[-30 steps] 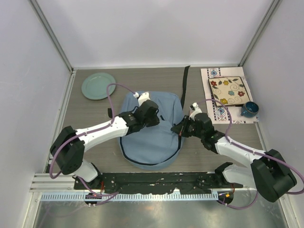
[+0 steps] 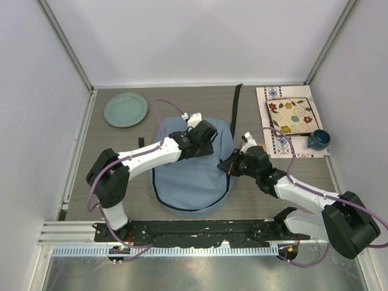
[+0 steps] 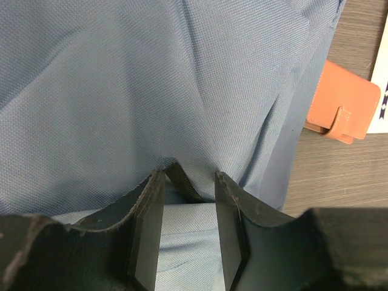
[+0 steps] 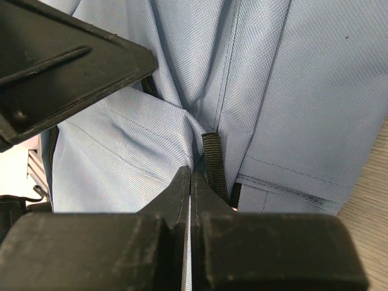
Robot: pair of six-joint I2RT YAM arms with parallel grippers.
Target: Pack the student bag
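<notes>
A blue-grey bag [image 2: 191, 185] lies flat in the middle of the table. My right gripper is shut on a fold of the bag's fabric at its right side. Close beside that fold, a short black webbing strap sticks up from the cloth. Over the bag's middle, my left gripper stands open, its fingers on either side of a short black tab [image 3: 182, 182]. The tab is not gripped. In the right wrist view, a dark finger of the left gripper reaches in from the upper left.
An orange case [image 3: 344, 100] lies beside the bag, next to the patterned mat. On that mat [image 2: 264, 100] rest a floral notebook [image 2: 293, 115] and a blue mug [image 2: 318, 139]. A green plate [image 2: 126, 110] sits at the back left. A black strap [image 2: 236, 109] extends behind the bag.
The left arm has moved rightward over the bag, bringing its gripper closer to the right one. My right gripper has stayed at the same spot on the bag.
</notes>
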